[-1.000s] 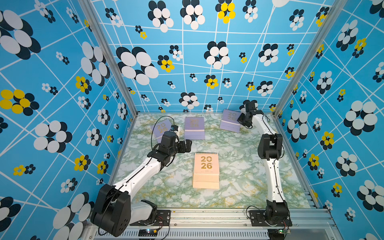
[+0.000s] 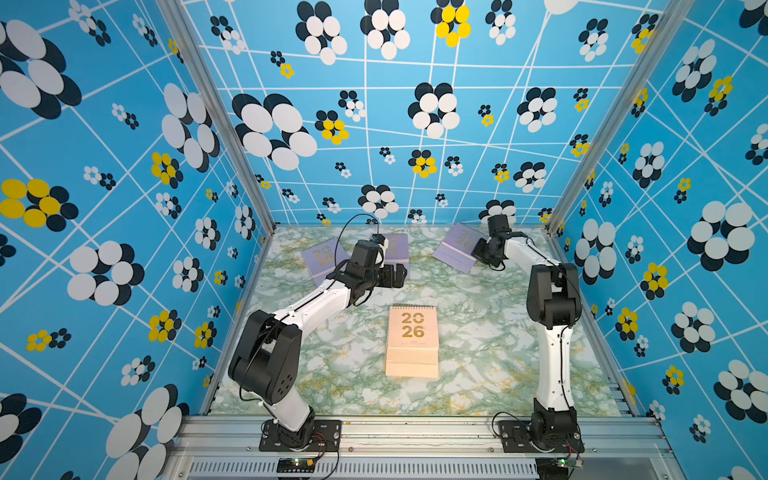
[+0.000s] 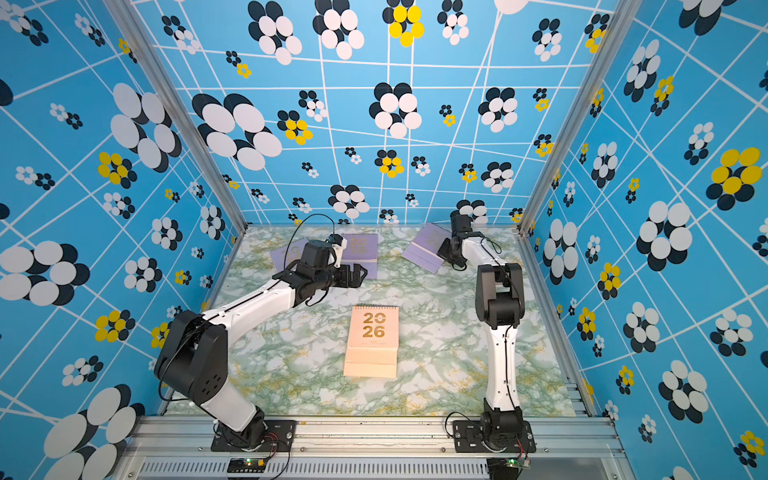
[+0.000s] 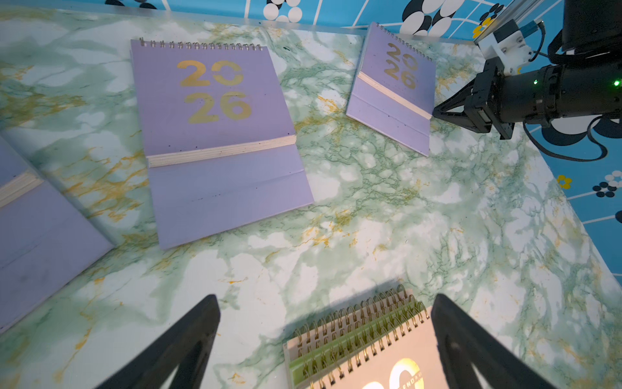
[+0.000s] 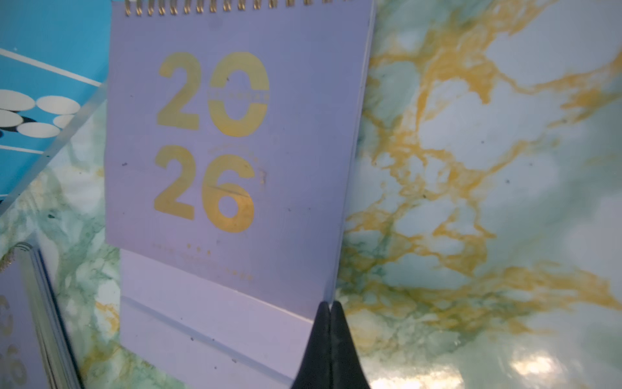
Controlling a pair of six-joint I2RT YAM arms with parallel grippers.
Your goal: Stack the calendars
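Observation:
A cream 2026 calendar lies front centre, with other spiral-bound covers beneath it in the left wrist view. Three purple calendars lie at the back: left, middle and right. My left gripper hangs open above the table between the cream calendar and the middle purple one, holding nothing. My right gripper is shut at the right edge of the right purple calendar, near its lower cover edge; nothing visible is held between the fingertips.
The marble table is clear right of the cream calendar and at front left. Walls close it in at the back and sides.
My left gripper has moved rightward and toward the back. The right purple calendar has turned, with my right gripper moving slightly alongside it.

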